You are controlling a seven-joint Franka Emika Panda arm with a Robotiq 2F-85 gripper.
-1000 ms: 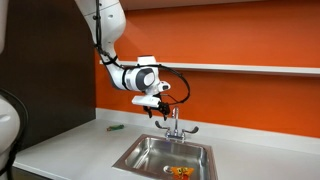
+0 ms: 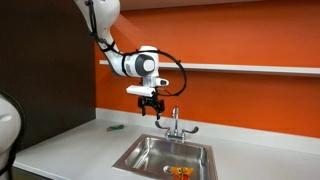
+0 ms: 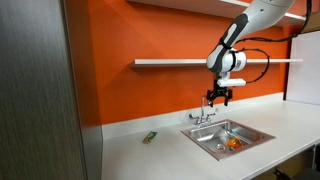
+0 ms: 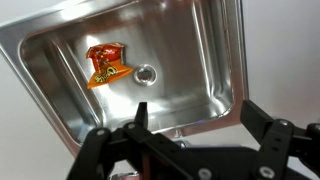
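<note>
An orange and red packet lies on the floor of the steel sink, left of the drain in the wrist view. The same packet shows at the near side of the sink in exterior view 1. My gripper is open, its two fingers wide apart with nothing between them. From outside, the gripper hangs well above the counter near the faucet, pointing down and clear of the packet.
A faucet with two side handles stands behind the sink. On the counter to its left lies a small green item. A white shelf runs along the orange wall. Much of the counter is bare.
In exterior view 1 my gripper has shifted slightly left and its hand has turned, so both fingers now show spread apart. The packet and green item have stayed put.
</note>
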